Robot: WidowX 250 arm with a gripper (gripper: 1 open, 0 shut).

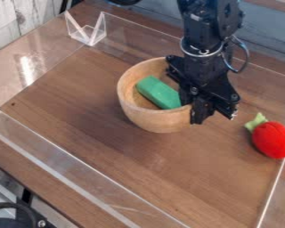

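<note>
A wooden bowl (pixel 145 111) stands in the middle of the table, a green block (pixel 155 89) lying inside it. My black gripper (pixel 195 107) is over the bowl's right side, its fingers at the rim and partly hiding it; whether they grip anything cannot be made out. A red strawberry-like toy (pixel 271 140) with green leaves lies to the right, apart from the bowl.
A clear plastic bracket (pixel 88 28) sits at the back left. The wooden table (pixel 85 142) is bare at front and left, with clear strips along its edges.
</note>
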